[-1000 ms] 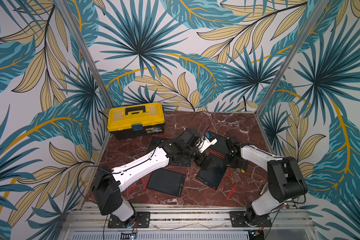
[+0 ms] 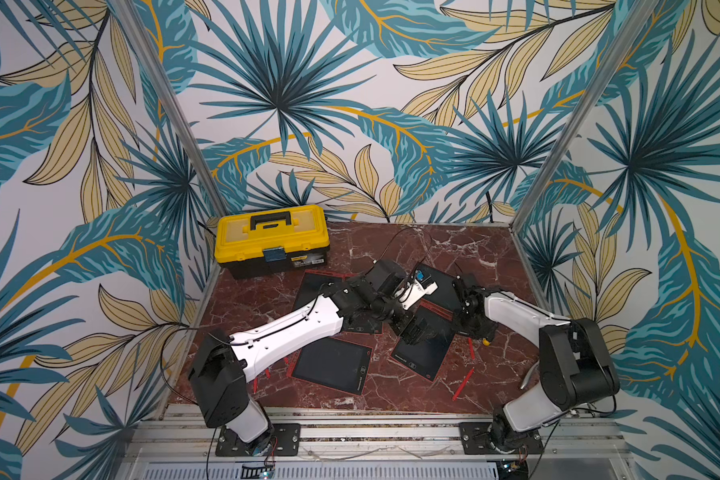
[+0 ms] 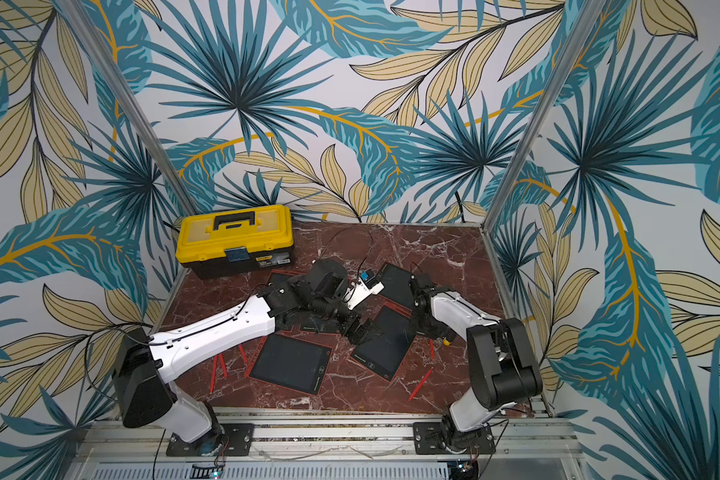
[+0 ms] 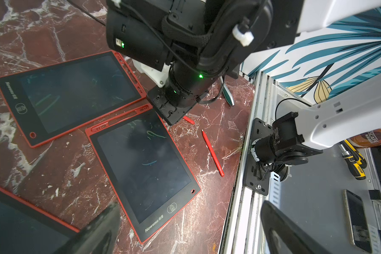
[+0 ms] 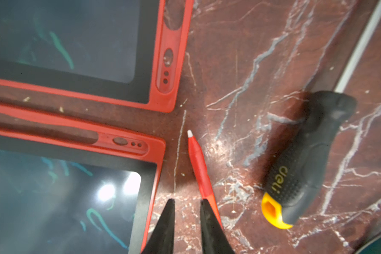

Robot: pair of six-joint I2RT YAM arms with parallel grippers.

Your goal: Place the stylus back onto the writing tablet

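Observation:
Just beyond my right gripper lies a red stylus with a white tip, on the marble table beside the tablets' corners. The fingers stand part open; the stylus's rear end runs behind the right-hand finger, and whether they touch cannot be told. Its nearest writing tablet has a red frame and an empty stylus slot; a second tablet lies above it, slot also empty. My left gripper is wide open over the table, nothing between its fingers. A second red stylus rests to the right of the near tablet.
A black and yellow screwdriver lies right of the stylus. More tablets and red styluses lie at the left, and a yellow toolbox stands at the back left. The front right table is mostly clear.
Over the last second the left arm has shifted slightly to the right. The right arm has moved a little, and the stylus by it shows farther right than before.

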